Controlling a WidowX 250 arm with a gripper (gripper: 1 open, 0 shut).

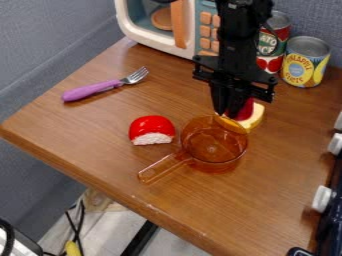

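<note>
My black gripper (pixel 230 100) is low over a red piece (pixel 245 111) standing on a yellow piece (pixel 254 120), just behind the clear orange pan (pixel 211 150); whether its fingers are open or shut on the red piece is hard to tell. A red and white piece (pixel 151 131) lies left of the pan.
A purple fork (pixel 96 88) lies at the back left. A toy microwave (pixel 158 20) and cans (pixel 305 62) stand at the back. A dark stove (pixel 329 210) is at the right edge. The front left of the table (pixel 94 140) is clear.
</note>
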